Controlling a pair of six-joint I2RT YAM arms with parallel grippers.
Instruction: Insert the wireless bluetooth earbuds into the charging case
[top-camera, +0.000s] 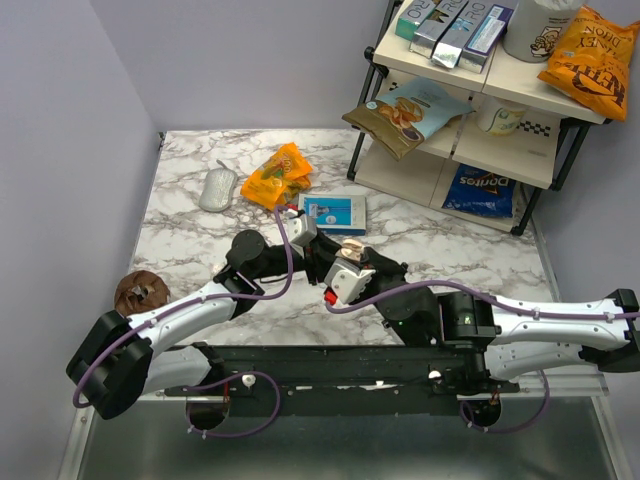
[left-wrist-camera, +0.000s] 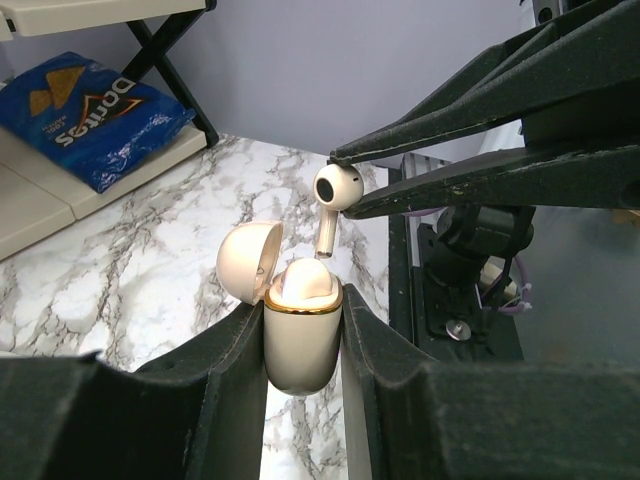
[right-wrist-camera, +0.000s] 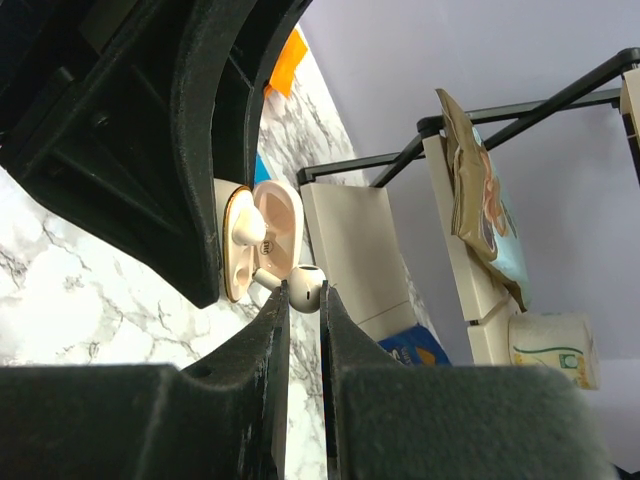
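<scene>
My left gripper is shut on the small white charging case (left-wrist-camera: 300, 352), which has a gold rim. Its lid (left-wrist-camera: 248, 260) stands open to one side. A rounded white piece, looking like a seated earbud (right-wrist-camera: 248, 228), shows in the case in the right wrist view. Another white earbud (left-wrist-camera: 338, 186) sits at the fingertips of my right gripper, its stem slanting down toward the case opening. In the left wrist view a gap shows between stem and case. From above, both hands meet over the table and hide the case's inside.
Behind the hands lies a blue-and-white box (top-camera: 335, 213), with an orange bag (top-camera: 278, 177) and a rounded grey object (top-camera: 218, 188) further left. The shelf rack (top-camera: 480, 135) stands at the back right. Bare marble table surrounds the hands.
</scene>
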